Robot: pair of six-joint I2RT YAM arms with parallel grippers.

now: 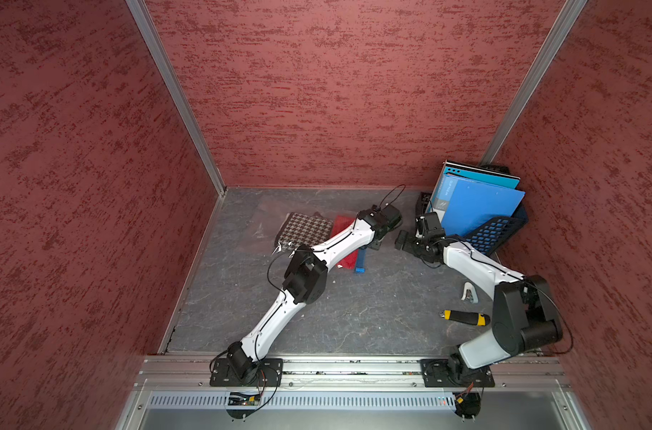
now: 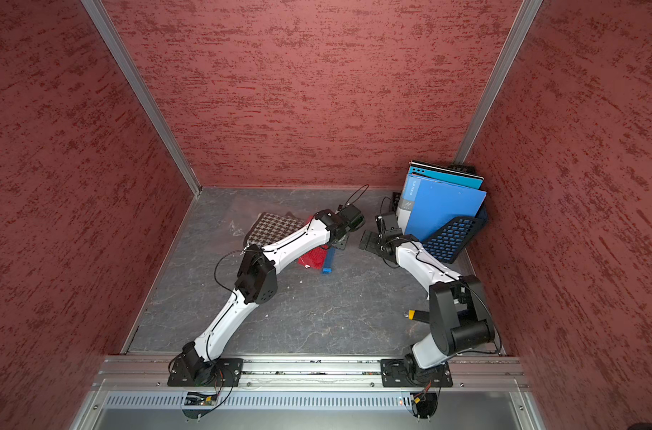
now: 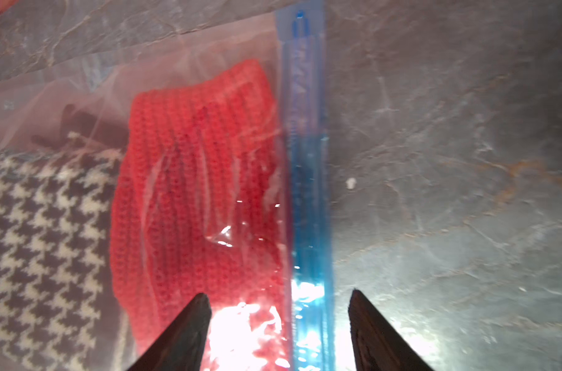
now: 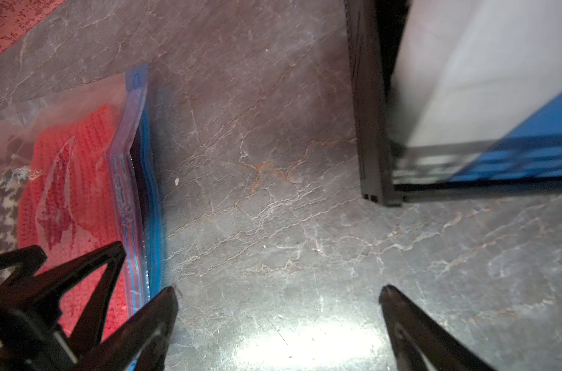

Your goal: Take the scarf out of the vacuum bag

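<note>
A clear zip bag with a blue seal strip (image 3: 308, 204) lies on the grey floor, holding a red knitted scarf (image 3: 200, 185) beside a houndstooth-patterned cloth (image 1: 304, 230). My left gripper hovers open above the bag's right end, its fingers either side of the seal and red knit. To the right of the bag, my right gripper is open above bare floor, nothing between its fingers. In its view, part of the left gripper's black frame covers the bag's lower part.
A black holder (image 4: 370, 105) with blue folders (image 1: 476, 204) stands at the back right. A yellow-black tool (image 1: 465, 317) and a white object (image 1: 469, 292) lie at the front right. The floor's front middle and left are clear.
</note>
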